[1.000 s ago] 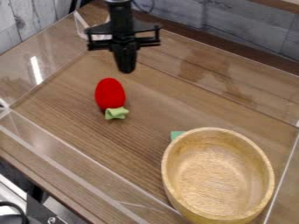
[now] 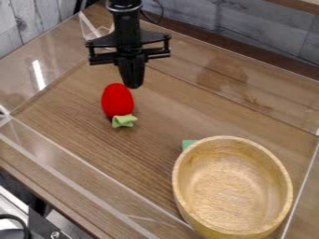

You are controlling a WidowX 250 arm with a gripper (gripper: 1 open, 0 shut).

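Observation:
My gripper (image 2: 133,77) points down from the black arm at the upper middle, just above and behind a red oval object (image 2: 117,99). It looks shut, with nothing visible between its fingers. A small light-green piece (image 2: 123,121) lies against the near end of the red object on the wooden table.
A large tan bowl (image 2: 233,187) fills the near right, with a small green object (image 2: 188,144) partly behind its far left rim. The middle and back right of the table (image 2: 237,84) are clear. A dark fixture sits at the near left corner.
My gripper has come lower and nearer, toward the red object. The objects on the table have not visibly moved.

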